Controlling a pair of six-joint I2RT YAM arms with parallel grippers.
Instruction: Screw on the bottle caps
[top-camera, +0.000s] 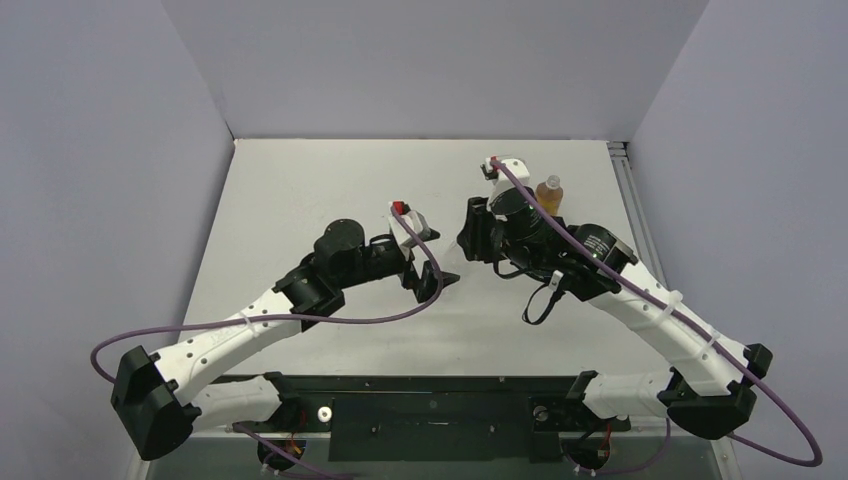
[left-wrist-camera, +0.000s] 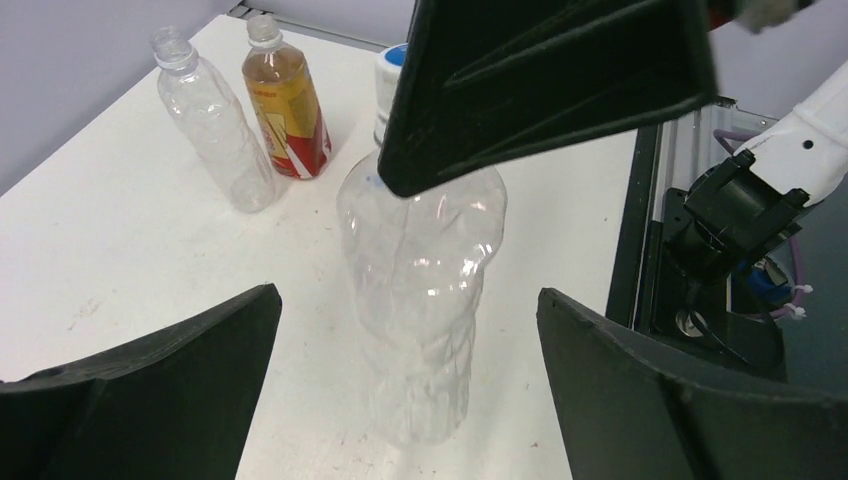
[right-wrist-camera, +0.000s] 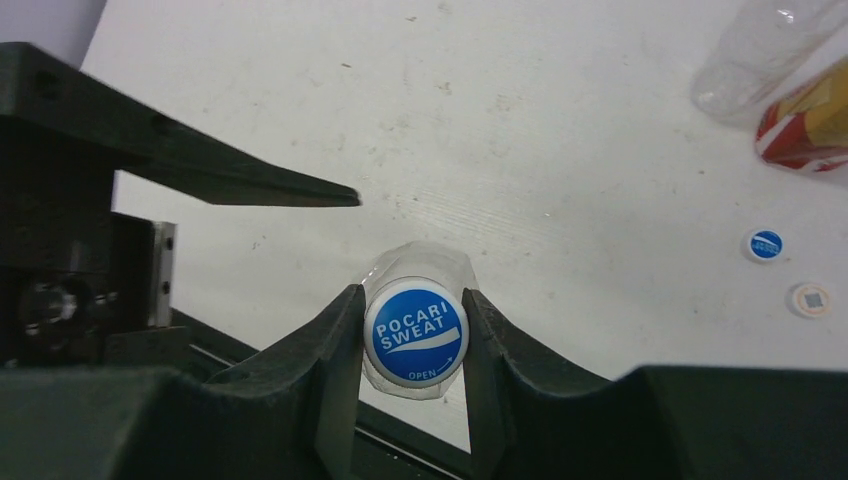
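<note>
A clear bottle (left-wrist-camera: 415, 265) stands between the fingers of my left gripper in the left wrist view. Those fingers are spread wide, with a gap on both sides of the bottle. Its white cap with a blue "Pocari Sweat" top (right-wrist-camera: 415, 335) is pinched in my right gripper, which is shut on it. One large dark finger of the right gripper covers part of the cap and neck in the left wrist view. From above, the two grippers face each other near the table's middle, and the bottle is barely visible.
An uncapped empty bottle (left-wrist-camera: 215, 125) and an amber drink bottle (left-wrist-camera: 287, 105) stand together at the back right. Two loose caps lie on the table: a blue-topped cap (right-wrist-camera: 765, 245) and a white cap (right-wrist-camera: 810, 301). The table's left side is clear.
</note>
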